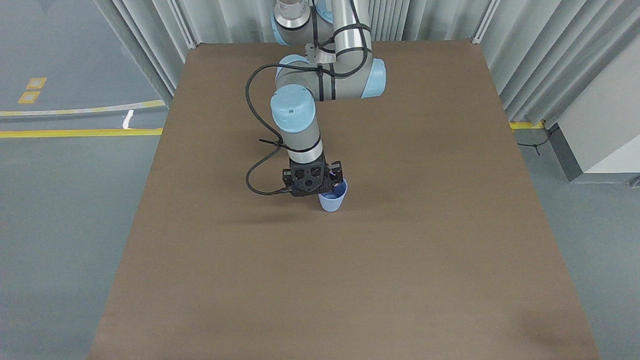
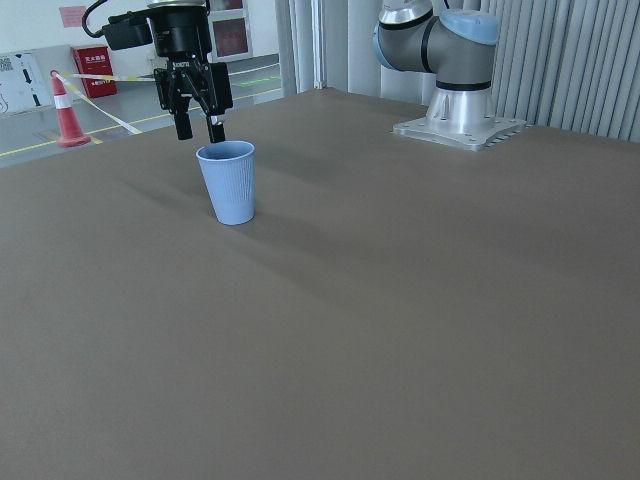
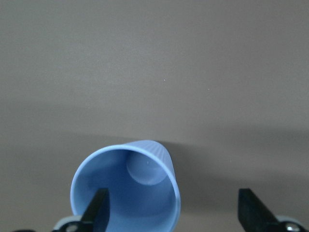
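Note:
A light blue ribbed cup (image 1: 331, 202) (image 2: 229, 190) (image 3: 123, 188) stands upright on the brown table, partly hidden behind the gripper in the front view. My black gripper (image 2: 199, 130) is open just above the cup's rim, with nothing between its fingers. In the left view the fingertips are a little higher than the cup. In the wrist view the left finger overlaps the cup's mouth, while the right finger is over bare table to the right of it.
The table (image 1: 342, 270) is otherwise bare on all sides of the cup. The arm's base (image 2: 460, 125) stands at the back of the table. Beyond the table edges are floor, curtains and, in the left view, a traffic cone (image 2: 70, 125).

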